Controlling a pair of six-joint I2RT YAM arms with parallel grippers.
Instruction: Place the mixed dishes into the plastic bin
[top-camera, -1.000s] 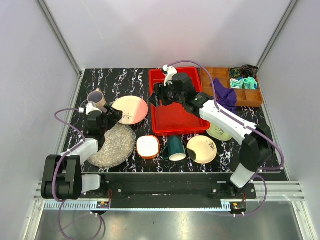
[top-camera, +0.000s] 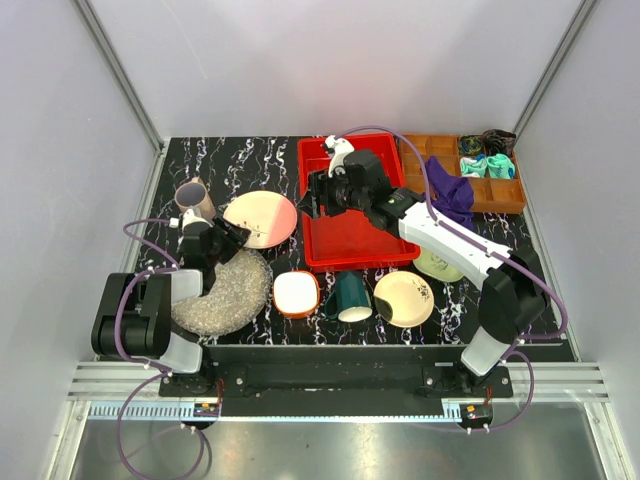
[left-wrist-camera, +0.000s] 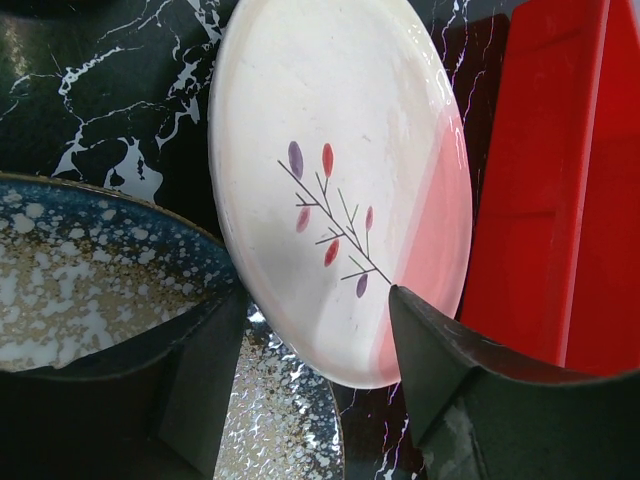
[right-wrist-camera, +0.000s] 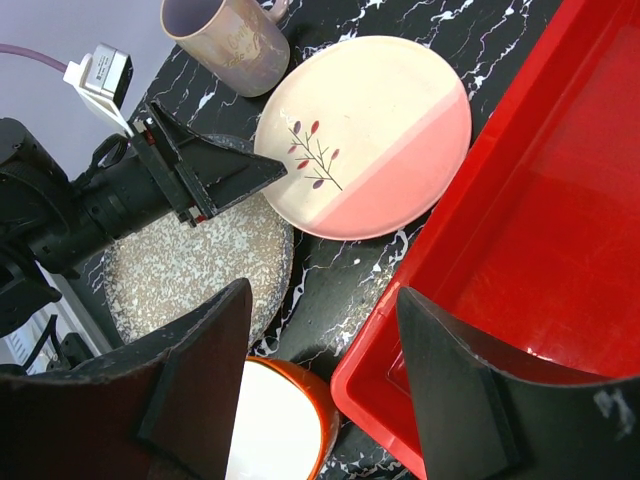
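Observation:
The red bin (top-camera: 350, 262) stands empty at the middle back. To its left lies a white and pink plate (left-wrist-camera: 330, 90) with a twig pattern. My left gripper is part open at the plate's near edge, its fingers on either side of that end; whether they touch the rim I cannot tell. A large speckled plate (top-camera: 225, 295) lies below the left arm. Over the bin's left part, my right gripper hangs open and empty. A mug (top-camera: 196, 197), an orange-rimmed dish (top-camera: 296, 294), a dark green mug (top-camera: 352, 297) and a cream plate (top-camera: 404, 299) lie around.
A wooden organiser (top-camera: 497, 195) with cloths fills the back right, a purple cloth (top-camera: 450, 190) hanging over it. A green plate (top-camera: 437, 265) lies partly under the right arm. The bin's raised wall stands close to the pink plate.
My left arm has shifted slightly forward and right, its gripper reaching further over the pink plate's near edge. The right arm and the dishes have stayed put.

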